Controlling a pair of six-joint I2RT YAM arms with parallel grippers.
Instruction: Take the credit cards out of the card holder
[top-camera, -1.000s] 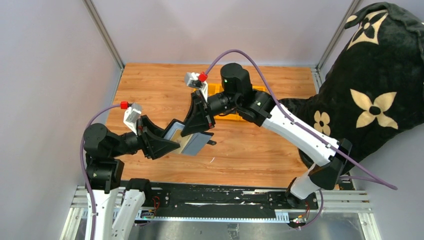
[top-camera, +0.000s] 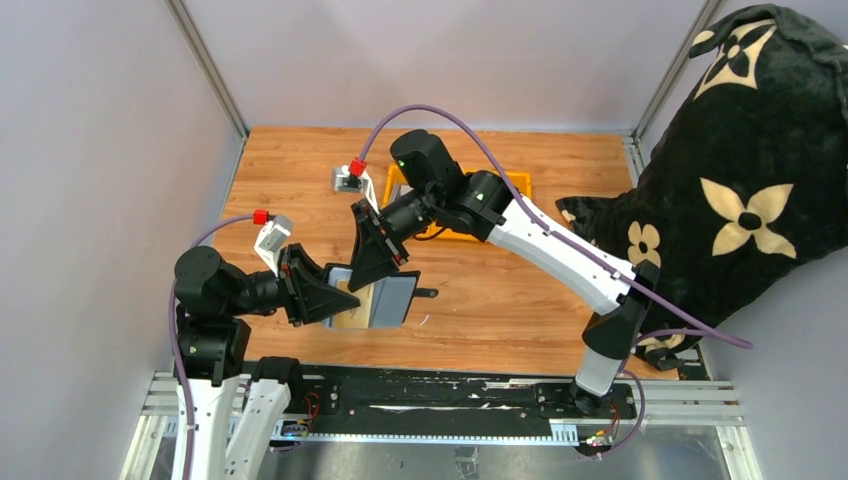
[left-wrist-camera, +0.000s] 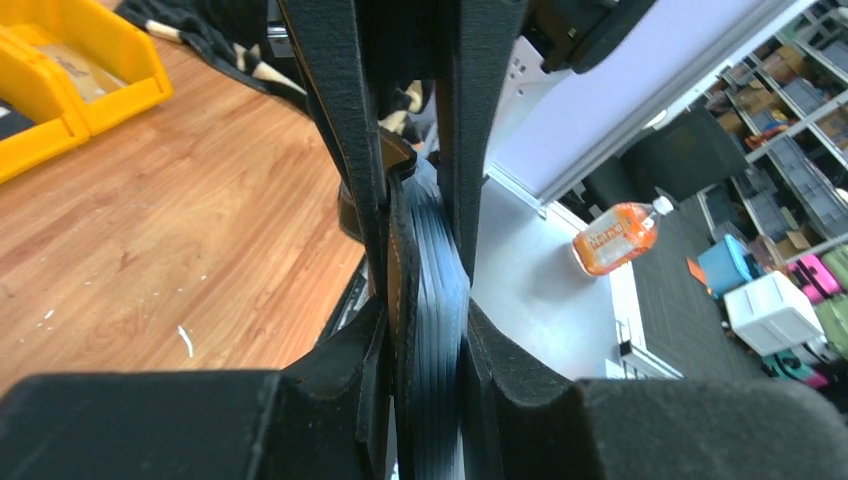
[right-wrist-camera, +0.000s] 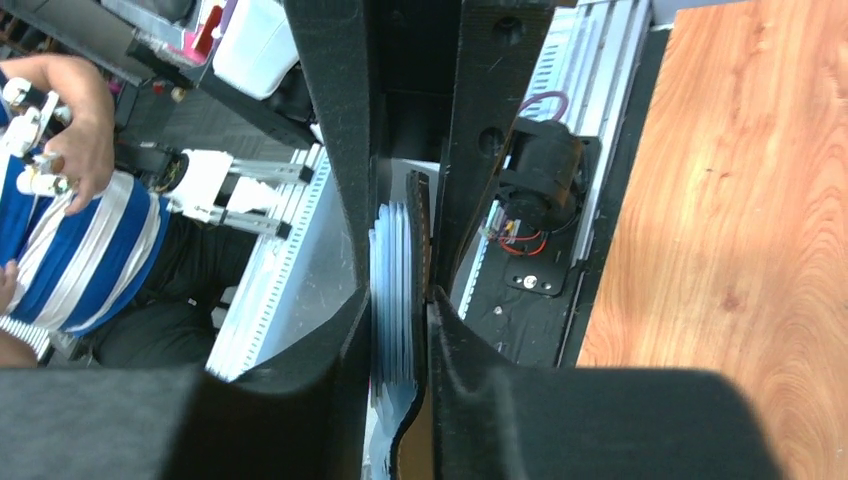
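The card holder (top-camera: 395, 300) is raised above the table, its dark cover open and its pale blue sleeves spread. A pale yellow card-like panel (top-camera: 350, 318) shows among the sleeves. From the left, my left gripper is shut on the holder, the dark cover and stacked sleeves (left-wrist-camera: 440, 350) pressed between its fingers. My right gripper reaches in from above; its fingers stand on either side of the sleeve stack (right-wrist-camera: 392, 260) and cover. Whether they press on it cannot be told. No card is seen clear of the holder.
A yellow bin (top-camera: 515, 183) stands at the back behind the right arm. A dark patterned cushion (top-camera: 745, 190) fills the right side. Bare wooden table (top-camera: 500, 310) lies to the right of the holder. A small white scrap (top-camera: 424, 320) lies on it.
Over the last second the right gripper moved left and toward the front. The holder turned and shifted slightly frontward, with the left gripper still on it.
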